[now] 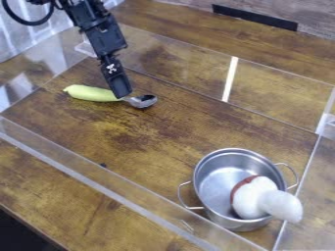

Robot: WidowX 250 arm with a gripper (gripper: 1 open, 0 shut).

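My gripper (pixel 116 83) hangs at the upper left, open, just above a pale green elongated vegetable (pixel 89 92) and a metal spoon (pixel 143 101) lying against its right end on the wooden table. A steel pot (pixel 213 178) with two handles stands at the lower right, holding a white object (pixel 275 202) with a reddish-brown band.
Clear plastic edging (pixel 78 155) runs along the front and around the wooden table (pixel 157 142). A white tape strip (pixel 232 78) lies at the back right. The middle of the table is clear.
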